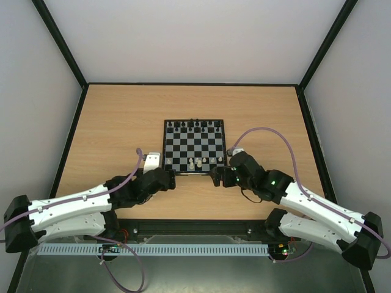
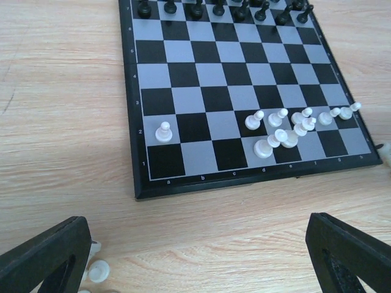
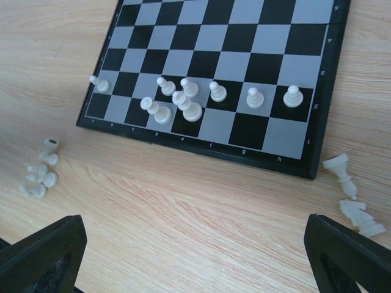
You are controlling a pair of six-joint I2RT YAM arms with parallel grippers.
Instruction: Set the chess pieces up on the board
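The chessboard [image 1: 193,146] lies mid-table, with black pieces [image 2: 243,12] along its far side. On its near rows stand several white pieces: a lone pawn [image 2: 164,132] on a2, a cluster around d and e with the taller ones [image 3: 187,107] on the first row, and pawns [image 3: 293,96] out to h2. My left gripper is open with nothing between its fingers, just in front of the board's near-left corner. Near the right front corner, my right gripper also stands open and empty, above bare wood.
Off the board, fallen white pieces [image 3: 40,174] lie in a group to the left front. Two more, a tall piece [image 3: 342,174] and a knight-like piece [image 3: 360,218], lie beyond the board's right corner. Bare table stretches between the grippers.
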